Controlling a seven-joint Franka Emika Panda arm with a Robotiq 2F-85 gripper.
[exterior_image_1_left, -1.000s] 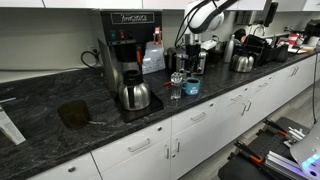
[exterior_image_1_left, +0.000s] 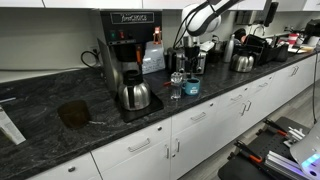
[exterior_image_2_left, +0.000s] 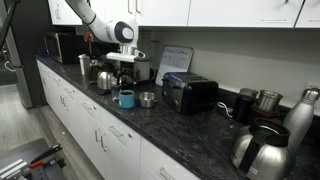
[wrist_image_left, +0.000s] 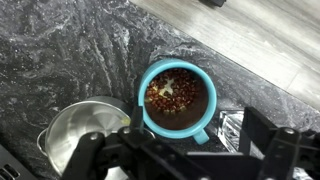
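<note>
A light blue mug (wrist_image_left: 143, 95) stands upright on the dark counter in the wrist view, with reddish-brown bits in its bottom. Its handle points toward the lower right of that view. The same blue mug (exterior_image_2_left: 127, 99) shows near the counter's front edge in exterior view 2. My gripper is above the counter, its black fingers spread wide at the bottom of the wrist view. Nothing is held between them. How high they are above the mug is hard to tell.
A steel bowl (wrist_image_left: 67, 125) sits close beside the mug. Something clear and shiny (wrist_image_left: 230, 125) lies at the mug's other side. A coffee machine with a steel carafe (exterior_image_1_left: 135, 95), a black toaster (exterior_image_2_left: 188, 94) and a steel kettle (exterior_image_2_left: 262, 152) also occupy the counter. Its front edge is near.
</note>
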